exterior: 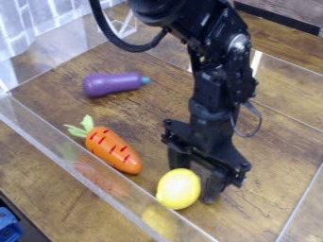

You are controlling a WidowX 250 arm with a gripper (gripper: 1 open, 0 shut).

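My black gripper (199,163) is low at the centre right of the wooden tray, its fingers just above and behind a yellow lemon (178,190). Whether anything is between the fingers is hidden. A purple eggplant (113,83) lies at the upper left of the tray, apart from the gripper. An orange carrot (111,148) with a green top lies left of the gripper, along the clear front wall.
The tray has clear plastic walls (28,66) at the left and front. Bare wood lies around the eggplant and to the right of the gripper. A blue object (8,228) is at the lower left corner, outside the tray.
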